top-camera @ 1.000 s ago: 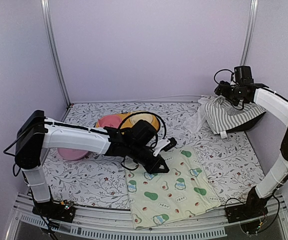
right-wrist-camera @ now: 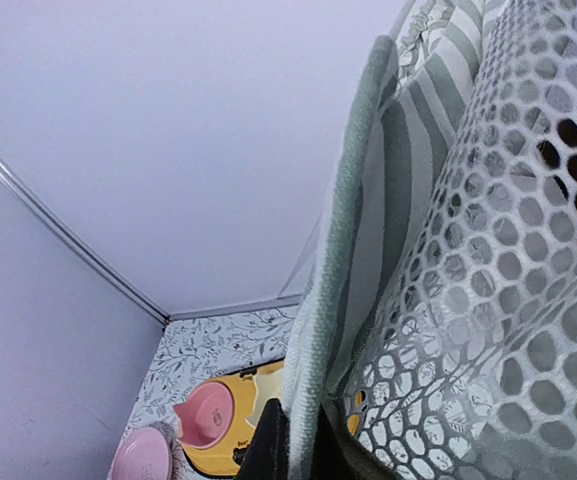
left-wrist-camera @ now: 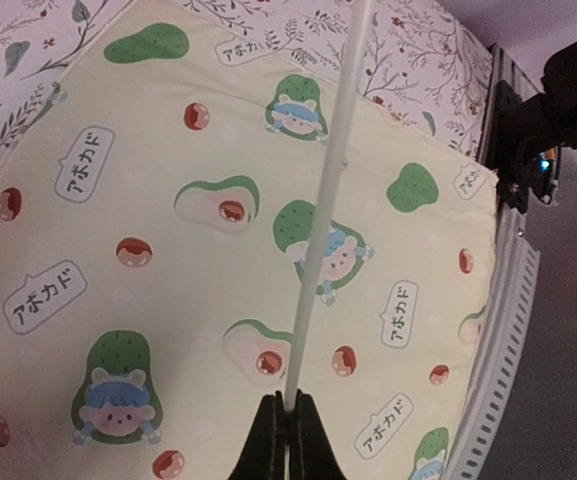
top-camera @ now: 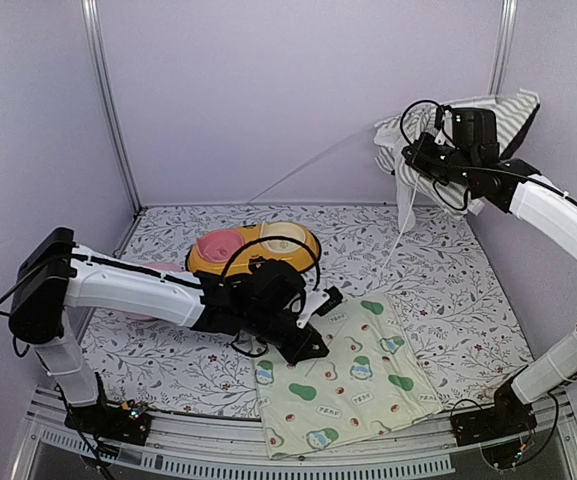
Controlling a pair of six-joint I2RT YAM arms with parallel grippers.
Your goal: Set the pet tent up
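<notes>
The striped tent fabric (top-camera: 448, 190) with white mesh (right-wrist-camera: 498, 280) hangs raised at the back right, with my right gripper (top-camera: 418, 160) shut on its fabric edge. My left gripper (top-camera: 308, 350) is low over the cream avocado-print mat (top-camera: 338, 400), shut on a thin white pole (left-wrist-camera: 318, 240), which runs upward from its fingertips. Another thin pale strand extends from the raised fabric down to the left along the back wall.
A yellow double-bowl feeder (top-camera: 204, 258) with pink and cream bowls sits at back left, beside a pink dish (right-wrist-camera: 140, 460), partly behind my left arm. The patterned floor is clear right of the mat. Walls enclose the back and sides.
My right gripper has lifted the striped tent fabric off the floor, upward and to the left. The left arm has barely moved.
</notes>
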